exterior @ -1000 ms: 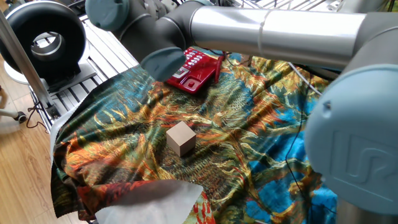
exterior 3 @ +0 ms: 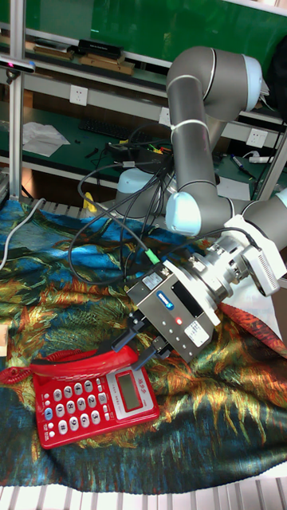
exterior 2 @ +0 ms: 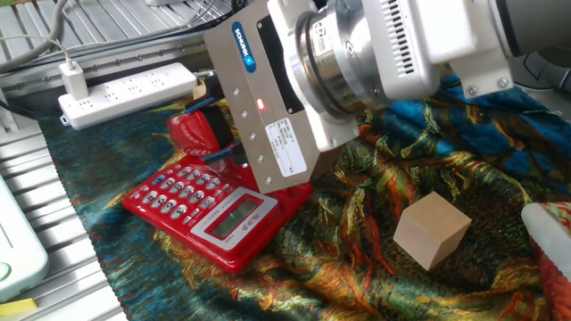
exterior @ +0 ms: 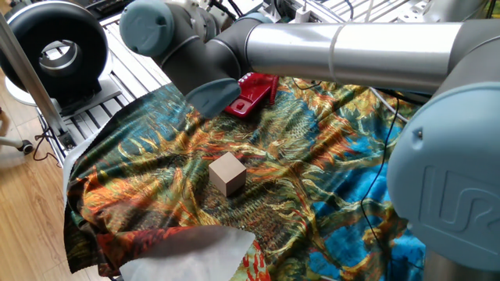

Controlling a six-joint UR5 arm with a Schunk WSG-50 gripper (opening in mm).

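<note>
A red desk telephone [exterior 2: 201,209] with a keypad and small display lies on the patterned cloth. Its red handset [exterior 3: 76,366] rests along the back side of the phone. Over the handset's end, my gripper [exterior 3: 127,356] points down with its two dark fingers spread apart, one on either side of the handset. In exterior view 2 the handset's red end [exterior 2: 194,131] shows between the fingers, and the fingers look open. Whether either finger touches it cannot be made out. From exterior view 1 the arm hides the gripper, and only part of the phone [exterior: 251,95] shows.
A plain wooden cube [exterior: 227,174] stands on the cloth, clear of the phone. Near the cloth's edge lies a white power strip [exterior 2: 129,96]. The cloth [exterior: 156,156] is wrinkled, with a folded-over corner [exterior: 191,254]. Dark cables hang beside the arm.
Over the last second the arm has shifted slightly to the right in exterior view 1, covering a bit more of the phone. In the last second the arm has moved slightly. Phone and cube stay put.
</note>
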